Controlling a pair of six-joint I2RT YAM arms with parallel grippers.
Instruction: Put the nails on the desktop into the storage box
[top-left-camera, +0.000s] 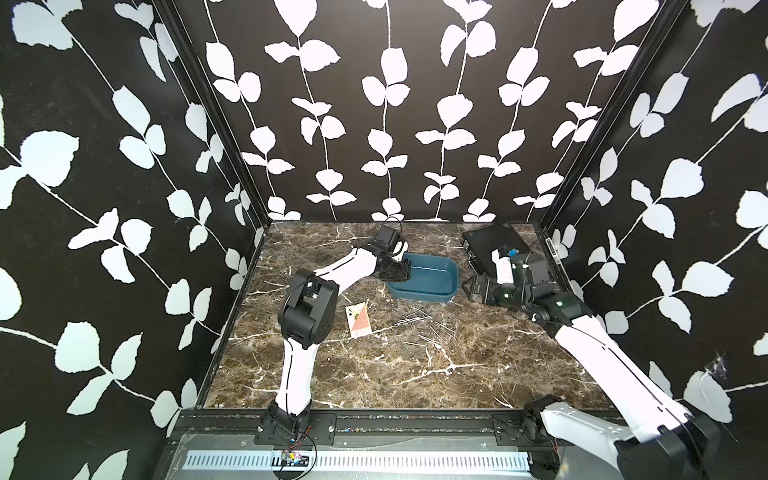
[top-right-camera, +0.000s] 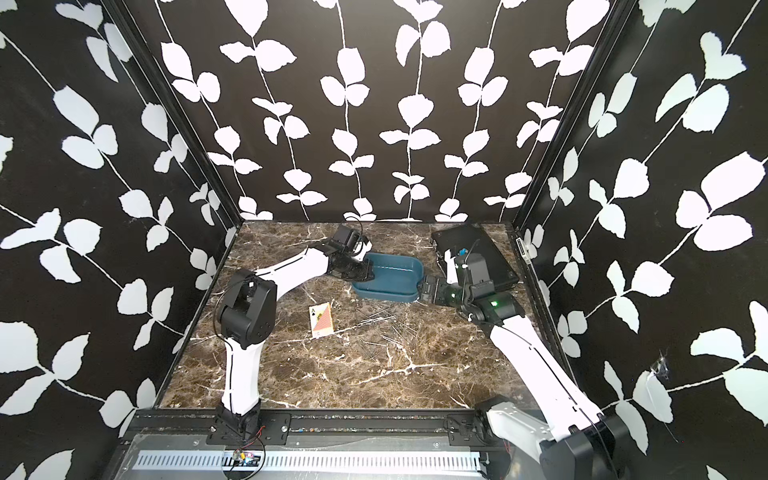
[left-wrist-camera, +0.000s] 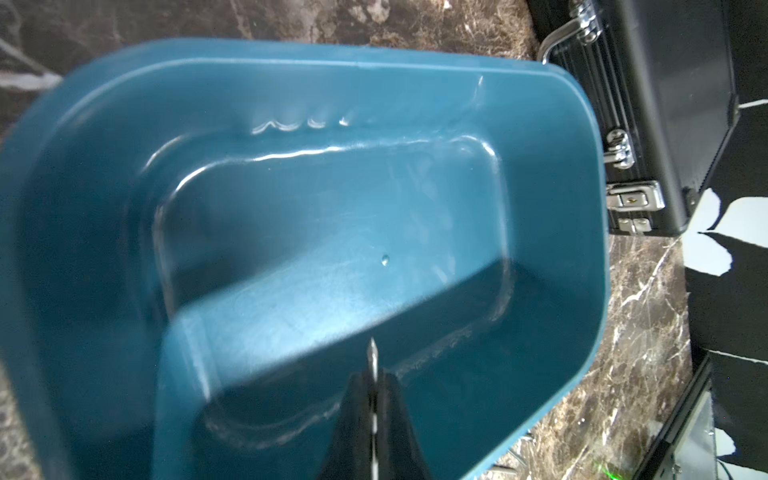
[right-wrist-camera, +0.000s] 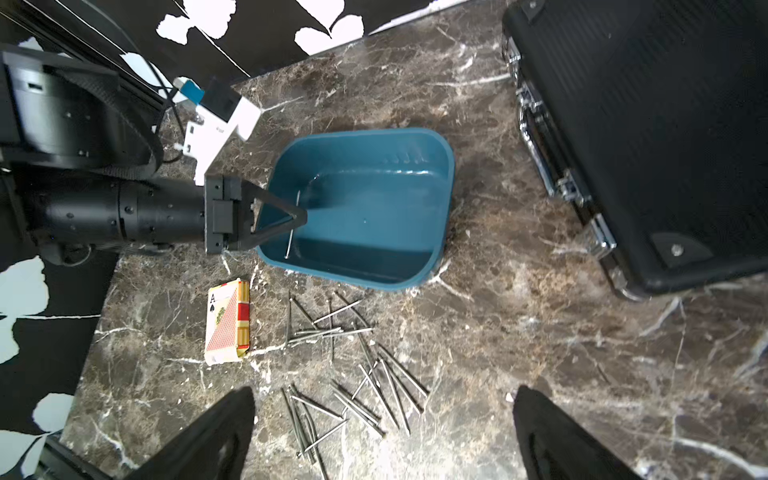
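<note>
The blue storage box stands mid-table and its floor looks empty in the left wrist view. My left gripper is shut on a nail and hangs over the box's left end; in the left wrist view the nail's tip pokes out beyond the fingers. My right gripper is open, its fingers (right-wrist-camera: 209, 436) wide apart with nothing between them, at the right of the box in the top left view. Several loose nails (right-wrist-camera: 392, 388) lie scattered on the tabletop in front of the box.
A playing-card pack (right-wrist-camera: 227, 321) lies left of the nails. A black case (right-wrist-camera: 656, 144) stands at the back right, beside the box. The marble table (top-left-camera: 480, 376) is otherwise bare at the front and right.
</note>
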